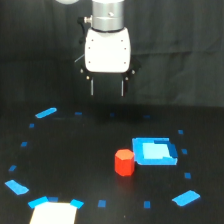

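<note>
An orange-red block (124, 162) with a roughly six-sided outline sits on the dark table. Just behind it to the right lies a blue square (137, 152) with a white patch in its middle; whether it is a shallow tray or a flat marking, I cannot tell. High at the back, my white gripper (108, 92) points downward, clear of the table and well apart from the block. Its two dark fingers stand wide apart with nothing between them, so it is open.
A white square piece (53, 213) with blue tape around it is cut off by the bottom left edge. Blue tape strips (185, 198) and several small blue marks are scattered over the table. Much of the table's middle and left is bare.
</note>
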